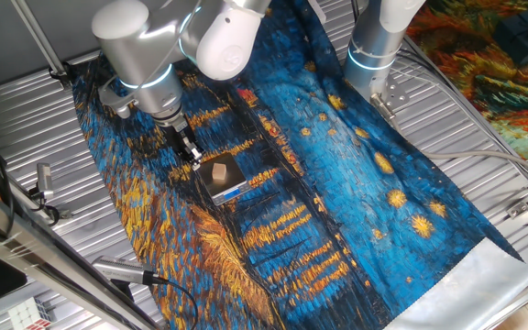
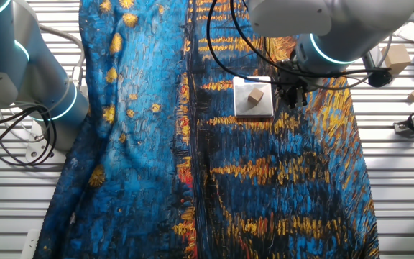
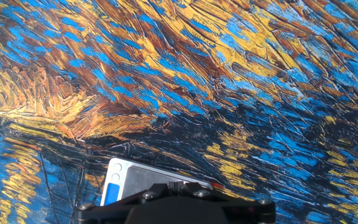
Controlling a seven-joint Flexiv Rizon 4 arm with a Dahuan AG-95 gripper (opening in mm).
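Observation:
A small tan wooden block (image 1: pixel 219 171) rests on the dark top of a flat scale (image 1: pixel 230 195). In exterior view 2 the same block (image 2: pixel 255 96) sits on the right half of the scale (image 2: pixel 244 109). Just beside the scale, on the side away from the starry part of the cloth, hangs my gripper (image 1: pixel 196 163), apart from the block. From the wrist, the gripper looks shut, its fingers together with nothing visible between them. It covers part of the scale (image 3: pixel 124 177), whose display and buttons show; the block is hidden there.
A painted cloth (image 1: pixel 291 240) covers the slatted metal table. The base of my own arm (image 1: pixel 374 60) stands at the back. A camera (image 1: pixel 122 271) and a puzzle cube (image 1: pixel 31 313) lie at the near left. Black cables (image 2: pixel 228 68) cross above the scale. The cloth elsewhere is clear.

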